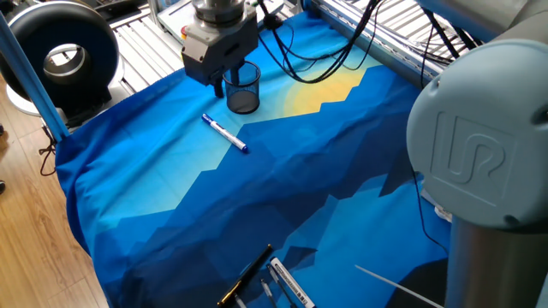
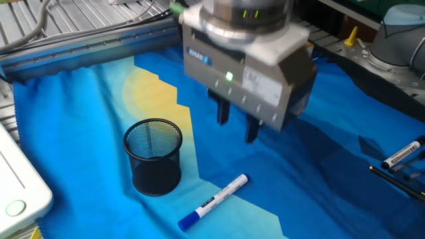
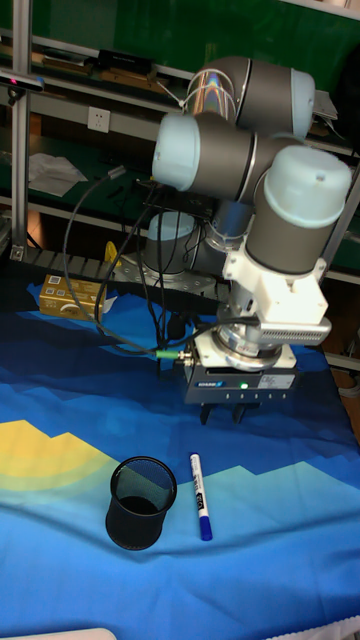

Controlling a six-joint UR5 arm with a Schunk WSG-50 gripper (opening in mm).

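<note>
In exterior view 2, my gripper point(image 2: 236, 126) hangs in the air above the cloth, to the right of a black mesh pen cup point(image 2: 154, 174). Its two fingers stand apart, so it is open, and nothing shows between them. A white marker with blue ends point(image 2: 214, 202) lies on the cloth beside the cup, touching neither cup nor gripper. The cup stands upright and looks empty. From exterior view 3, the gripper point(image 3: 225, 414) appears beyond both the cup point(image 3: 138, 523) and the marker point(image 3: 200, 497). Exterior view 1 has the gripper point(image 1: 227, 82) overlapping the cup's rim.
Several more pens, among them a white marker point(image 1: 291, 283) and a black pen point(image 1: 246, 275), lie at the cloth's edge. A cardboard box point(image 3: 72, 298) stands at the back in exterior view 3. Cables hang by the arm. Mid-cloth point(image 1: 257, 192) is clear.
</note>
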